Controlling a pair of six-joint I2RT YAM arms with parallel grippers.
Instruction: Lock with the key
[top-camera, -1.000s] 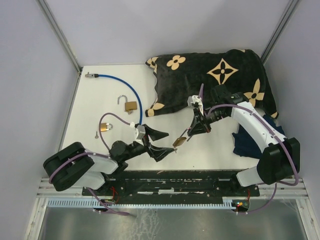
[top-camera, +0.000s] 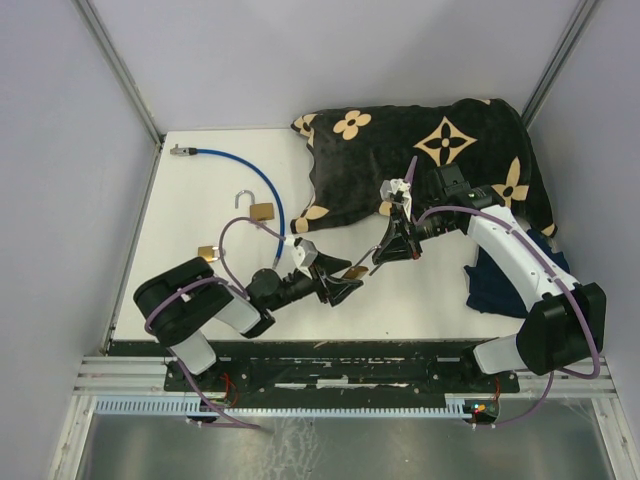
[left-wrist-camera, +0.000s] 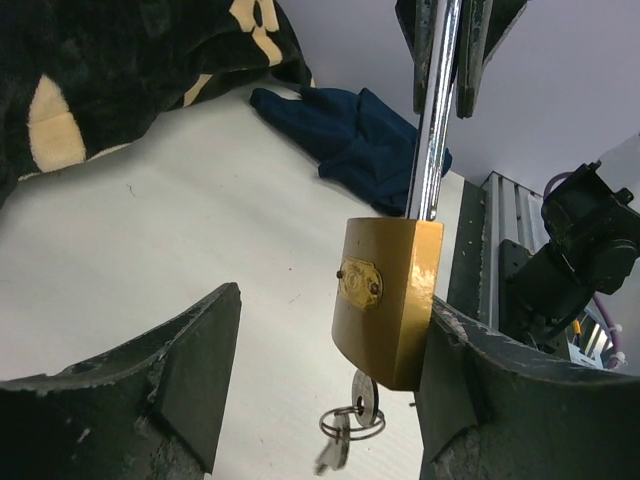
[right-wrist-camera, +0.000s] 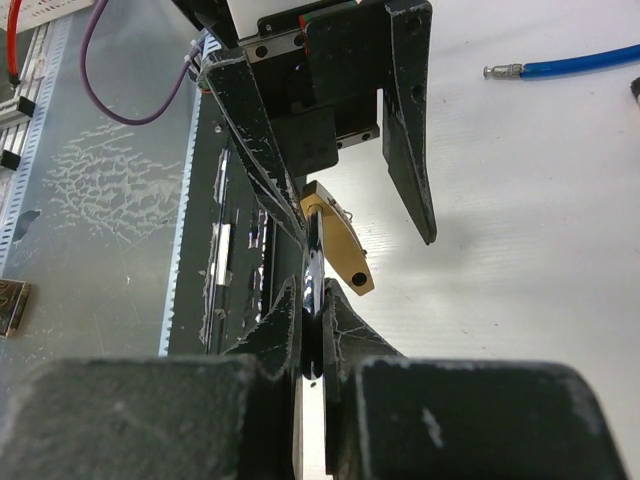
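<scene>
A brass padlock (left-wrist-camera: 380, 300) hangs on a long shiny shackle (left-wrist-camera: 432, 150), which my right gripper holds shut between its fingers. In the left wrist view a key (left-wrist-camera: 364, 395) sits at the lock's underside, with a ring and a second key hanging from it. My left gripper (top-camera: 338, 275) is around the lock body, its fingers apart; the right finger is close behind or against the lock, the left one stands clear of it.
Another brass lock (top-camera: 261, 211) with an open shackle, a small lock (top-camera: 207, 253) and a blue hose (top-camera: 240, 160) lie on the white board. A dark patterned blanket (top-camera: 410, 130) and navy cloth (top-camera: 495, 290) lie at back and right.
My left gripper has moved right and up toward the padlock, so its fingers now surround the lock body. The right gripper has shifted slightly right since a second ago, with the lock in it.
</scene>
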